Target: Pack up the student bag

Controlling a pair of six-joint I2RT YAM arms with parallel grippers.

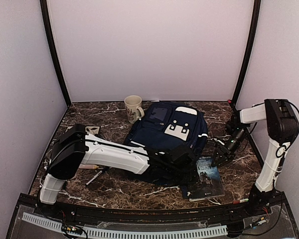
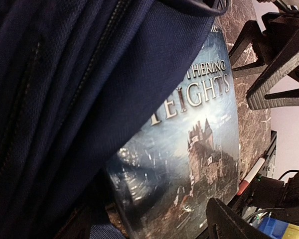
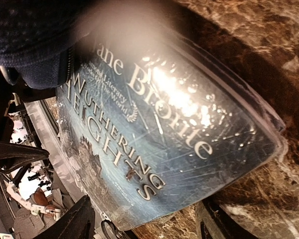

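Observation:
A book with a blue castle cover, Wuthering Heights (image 1: 208,181), lies flat on the table at the right of the dark navy backpack (image 1: 157,130). My left gripper (image 1: 193,175) is over the book's left edge; in the left wrist view its fingers (image 2: 223,219) stand apart, with the cover below them. At the book's far right corner is my right gripper (image 1: 217,155). The right wrist view shows its fingers (image 3: 79,221) parted near an edge of the book (image 3: 154,129), with no grip visible. Navy cloth (image 2: 55,99) hides part of the cover.
A patterned mug (image 1: 133,108) stands behind the backpack on the left. Pens (image 1: 94,178) and a beige item (image 1: 92,130) lie to the left, partly behind my left arm. Bare marble shows at the front and right of the book.

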